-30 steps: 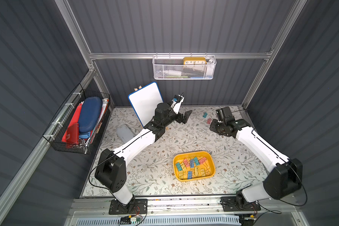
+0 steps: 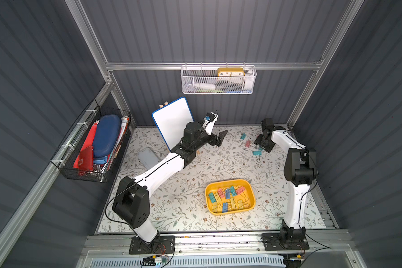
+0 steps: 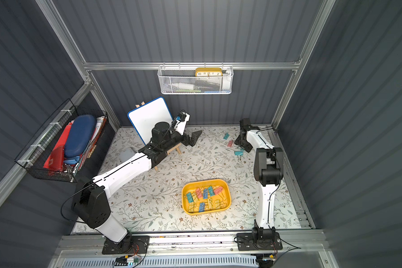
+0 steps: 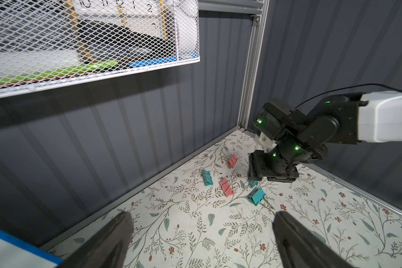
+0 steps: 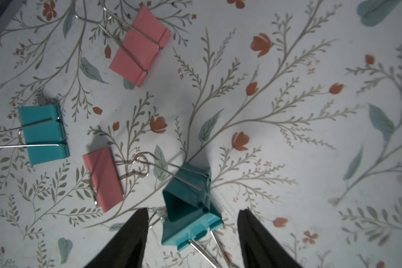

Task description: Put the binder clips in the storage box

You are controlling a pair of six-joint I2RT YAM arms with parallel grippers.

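Teal and pink binder clips lie at the back right of the table. My right gripper is open just over two overlapping teal clips (image 5: 187,192); a teal clip (image 5: 42,149) and pink clips (image 5: 102,178) lie left of and behind them. My left gripper hangs open above the table, nothing between its fingers, beside the whiteboard (image 2: 167,118). The yellow storage box (image 2: 207,201) at front center holds several clips in pink, teal, blue and pale yellow.
A white mesh basket (image 2: 196,91) hangs on the back wall, a black wire basket (image 2: 80,174) on the left wall. The whiteboard stands at back left, a grey item (image 2: 147,156) beside it. The table is clear between the clips and the box.
The right arm has reached toward the back of the table, bringing its gripper over the teal clips. The left arm has not moved.
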